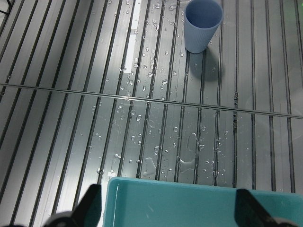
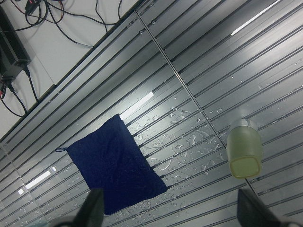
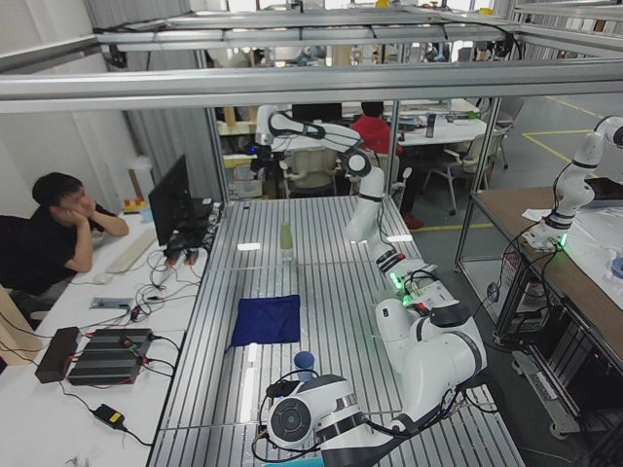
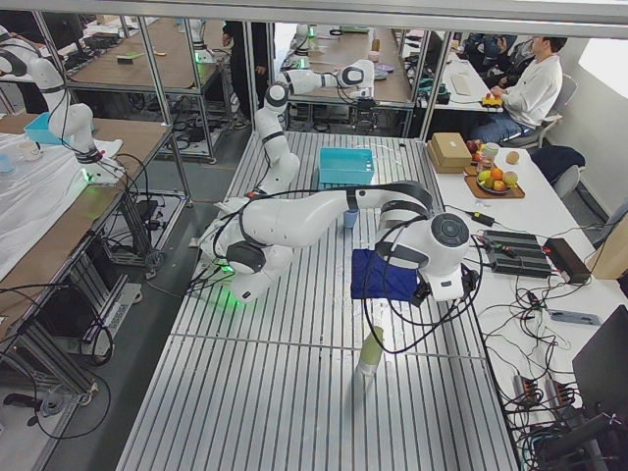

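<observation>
My left gripper is open above a teal bin [image 1: 170,203], nothing between its fingers. A blue ribbed cup [image 1: 201,33] stands farther along the wet slatted table in the left wrist view. My right gripper is open high over the table, empty. Below it a navy cloth [image 2: 116,161] lies flat, and a pale green bottle [image 2: 244,151] with a whitish end stands to its right. The cloth [image 3: 265,319] is between the bottle [image 3: 286,240] and the cup [image 3: 304,362] in the camera left view.
The slatted table [image 4: 255,402] has scattered water drops and wide bare areas. A side desk [image 3: 107,428] with cables, black power units [image 3: 109,355] and a monitor [image 3: 170,204] runs along one edge, where a person sits. Metal frame bars surround the workspace.
</observation>
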